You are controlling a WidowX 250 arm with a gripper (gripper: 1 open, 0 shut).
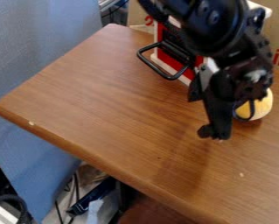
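My black gripper (214, 131) hangs low over the right part of the wooden table, its fingertips pointing down near the tabletop; whether it is open or shut is unclear. Just behind it, at the right, a pale yellow round object (260, 108) is partly hidden by the gripper. At the back stands a red and white box (167, 58) with a black loop handle (153, 66) on its front, much of it covered by my arm.
Cardboard (278, 42) is behind at the back right. The left and front of the tabletop are clear. Past the left edge are a blue-grey surface and, below, cables and clutter.
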